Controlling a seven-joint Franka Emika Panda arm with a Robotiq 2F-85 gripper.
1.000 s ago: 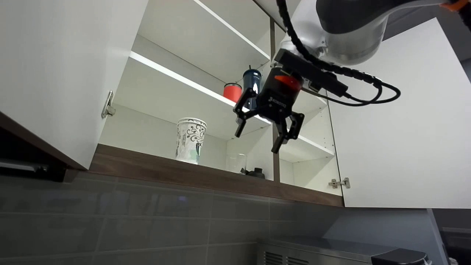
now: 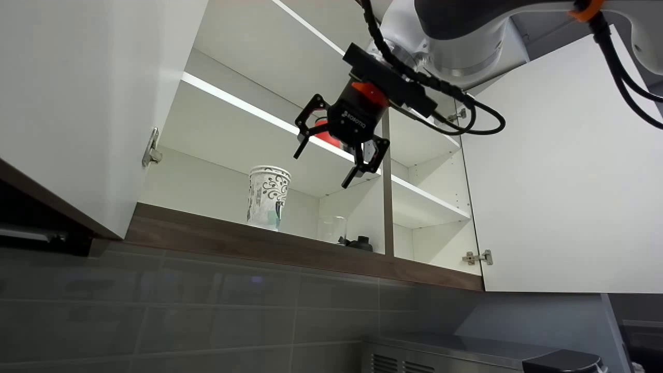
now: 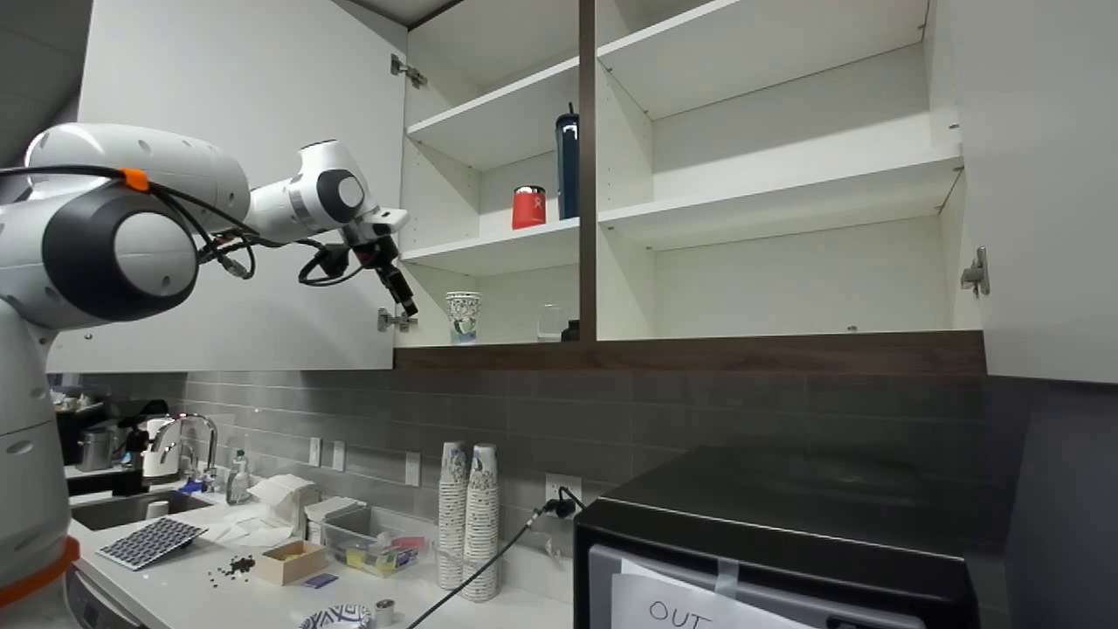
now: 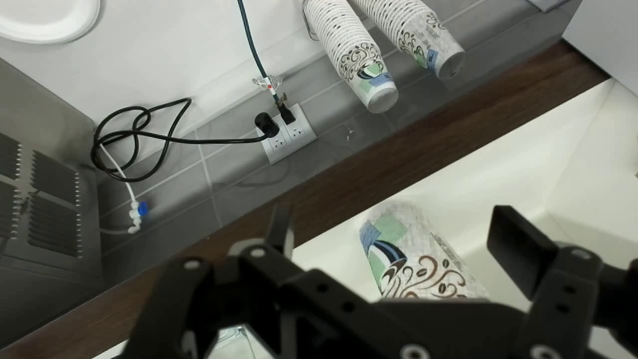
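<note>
A patterned paper cup (image 2: 267,198) stands upright on the bottom shelf of the open cabinet, near its front edge. My gripper (image 2: 321,171) hangs above and to the right of this cup in exterior view 1, apart from it. Its fingers are spread wide with nothing held. In exterior view 2 the gripper (image 3: 410,313) is just left of the cup (image 3: 462,318). From the wrist, the cup (image 4: 418,257) shows beyond the opening between the fingers, its lower part in the image covered by the gripper body.
A clear glass (image 2: 332,229) and a small black item (image 2: 360,243) share the bottom shelf. The red tumbler (image 3: 529,206) and dark blue bottle (image 3: 568,166) stand one shelf up. Open cabinet doors (image 2: 81,93) flank the shelves. Cup stacks (image 3: 481,524) stand on the counter below.
In exterior view 1, my gripper has moved left and upward, closer to the paper cup, still open. The cup has stayed in place.
</note>
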